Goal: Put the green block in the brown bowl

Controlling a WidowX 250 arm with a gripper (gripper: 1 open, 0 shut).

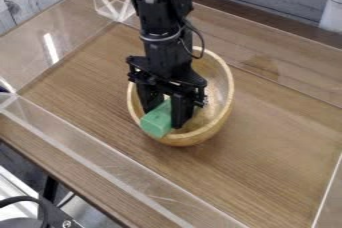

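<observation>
The green block (156,121) is gripped at the lower end of the arm, and my gripper (167,109) is shut on it. Block and fingers are over the front left part of the brown bowl (225,101), in front of its near-left rim in this view. Whether the block is below the rim or still above it, I cannot tell. The arm covers much of the bowl's left and far side. What shows of the bowl's inside is bare.
Bare wooden table (274,142) lies to the right of the bowl and to its left. A clear strip (100,159) runs along the near-left edge. A white object (333,14) stands at the back right.
</observation>
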